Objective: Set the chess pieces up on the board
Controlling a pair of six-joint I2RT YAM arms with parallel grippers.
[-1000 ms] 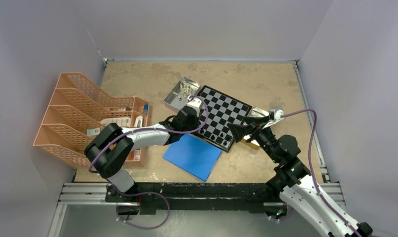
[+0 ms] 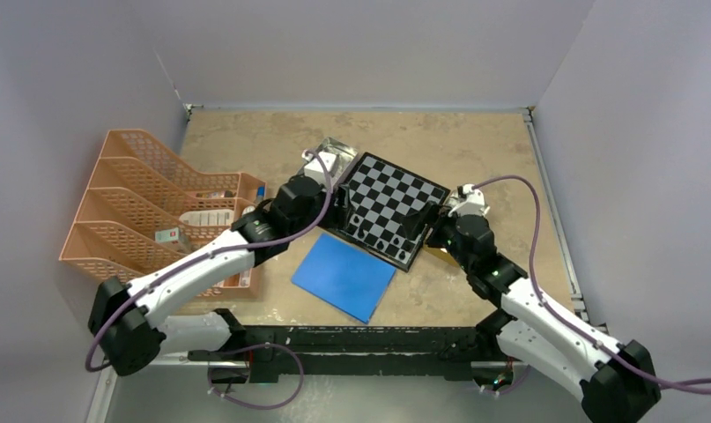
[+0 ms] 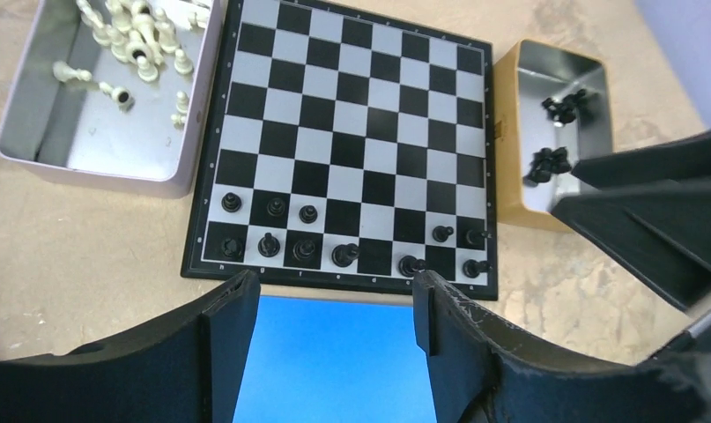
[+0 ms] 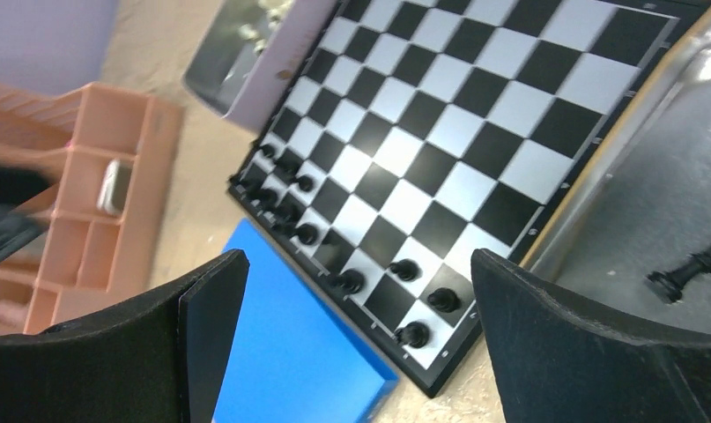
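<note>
The chessboard (image 3: 351,132) has two rows of black pieces along its near edge, with gaps in the second row. White pieces (image 3: 144,44) lie loose in a grey bin (image 3: 193,167). More black pieces (image 3: 550,163) lie in a yellow bin (image 3: 510,132) right of the board. My left gripper hangs over the board's near side, open, nothing visible between its fingers. My right gripper is open above the board's right edge by the yellow bin, holding nothing.
A blue mat (image 2: 343,278) lies in front of the board. An orange organizer (image 2: 149,203) fills the table's left. The back of the table is clear.
My left arm has raised and shifted, now covering much of the grey bin in the top view. My right arm has moved slightly left, over the yellow bin.
</note>
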